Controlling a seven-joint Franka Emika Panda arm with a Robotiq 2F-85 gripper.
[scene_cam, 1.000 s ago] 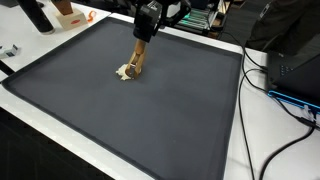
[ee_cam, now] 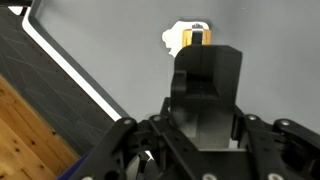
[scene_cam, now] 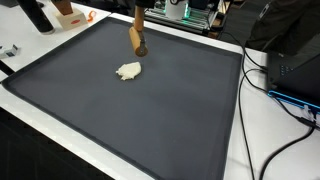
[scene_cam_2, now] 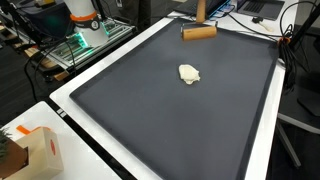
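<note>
A wooden T-shaped tool, like a small roller or mallet, hangs above the far part of the grey board. Its handle rises out of the top of that view. The pale, flat, dough-like lump lies on the board, apart from the tool head. In the wrist view my dark gripper is shut on the tool, whose light wood shows past the fingers. Beside it, the lump is partly covered. The grip itself is hidden.
The board's near and middle areas are bare. A white table edge runs around it. Black cables and a dark device lie at the right in the first exterior view; boxes stand at the back left.
The wooden tool was on the lump earlier. It has since lifted off and moved toward the back of the board, leaving the lump uncovered in its place.
</note>
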